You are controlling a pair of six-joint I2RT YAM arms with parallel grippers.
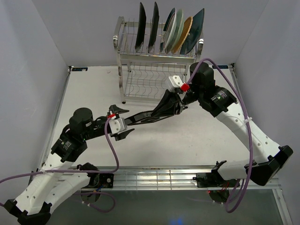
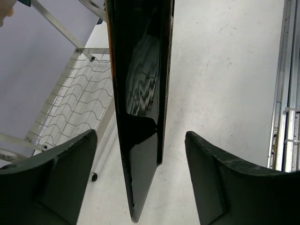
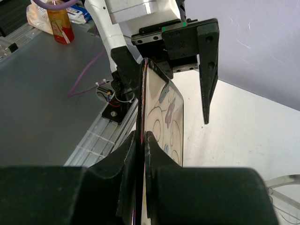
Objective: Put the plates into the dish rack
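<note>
My right gripper (image 1: 164,105) is shut on a black plate (image 1: 145,117) near the middle, held nearly edge-on; its patterned face (image 3: 164,122) shows in the right wrist view. The plate's far end reaches between the fingers of my left gripper (image 1: 122,123), which stand apart on either side of it, with clear space around the plate (image 2: 140,84). The metal dish rack (image 1: 119,56) stands at the back, its upper tier holding several plates, some dark, some pale, one woven tan. The lower tier (image 1: 145,82) shows no plates.
White worktop (image 1: 93,150) is clear below the grippers, bounded by grey side walls and a front metal rail (image 1: 140,176). In the right wrist view a bottle (image 3: 62,28) and packets lie outside the work area.
</note>
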